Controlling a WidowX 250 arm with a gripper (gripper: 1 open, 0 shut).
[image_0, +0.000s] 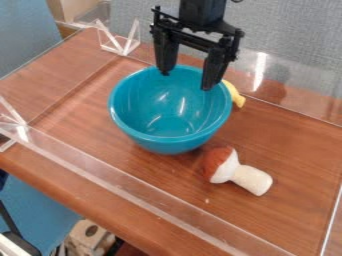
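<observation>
My black gripper (190, 62) stands open above a teal bowl (171, 130), its fingers spread over the bowl's back part with nothing visible between them. The bowl is empty as far as I can see. A toy mushroom (238, 172) with a red cap and white stem lies on the wooden table (87, 120), to the right and front of the bowl. A yellow object (235, 97) shows partly behind the bowl on the right.
Clear strips and brackets (118, 38) run along the table's left and back edges. A grey wall rises at the back. The table's right and front areas have free room.
</observation>
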